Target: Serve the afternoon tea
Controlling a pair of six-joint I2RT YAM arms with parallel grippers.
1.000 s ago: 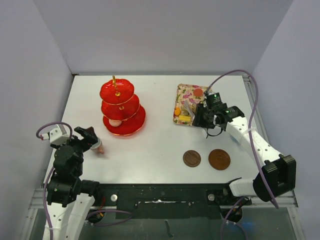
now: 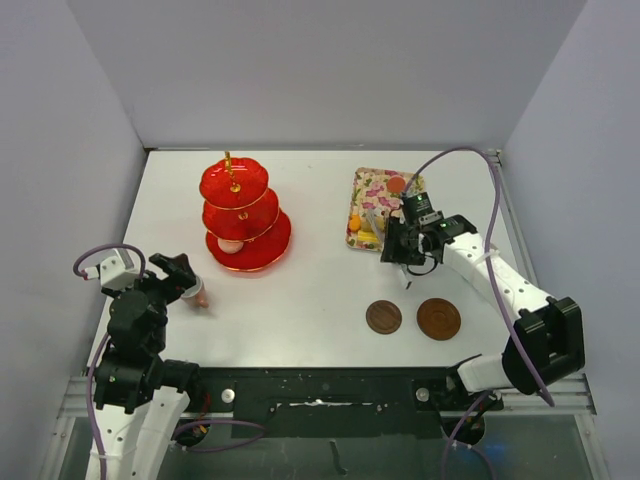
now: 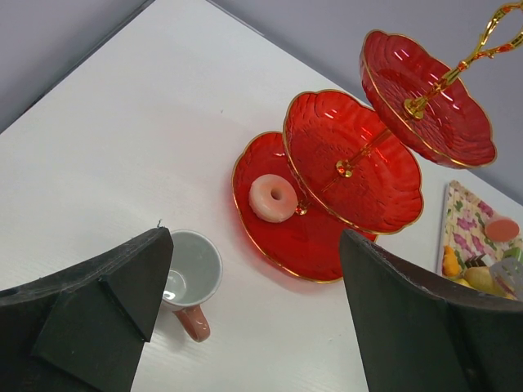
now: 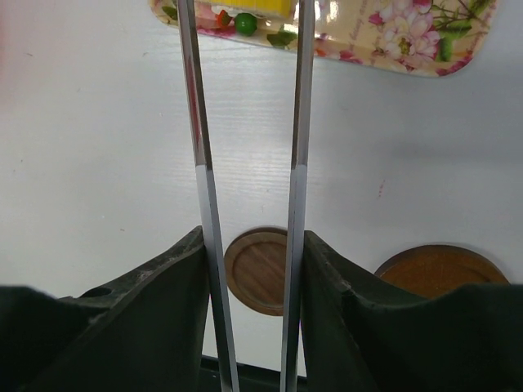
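A red three-tier stand [image 2: 250, 250] at the back left holds a pink donut [image 3: 273, 198] on its bottom plate; the upper plates look empty. A pink cup [image 3: 192, 269] with a white inside stands before it, under my open left gripper. A floral tray [image 2: 385, 182] with food, including a yellow item [image 2: 366, 236], lies at the back right. My right gripper [image 2: 388, 230] is over the tray's front part, holding metal tongs, their long arms apart and reaching to the yellow item [image 4: 257, 6]; whether anything is held at the tips is cut off from view.
Two brown coasters [image 2: 384, 316] [image 2: 438, 318] lie at the front right. The middle of the white table is clear. Walls stand at the back and both sides.
My right arm has shifted slightly left and toward the front over the tray. The left arm and the objects on the left have not moved.
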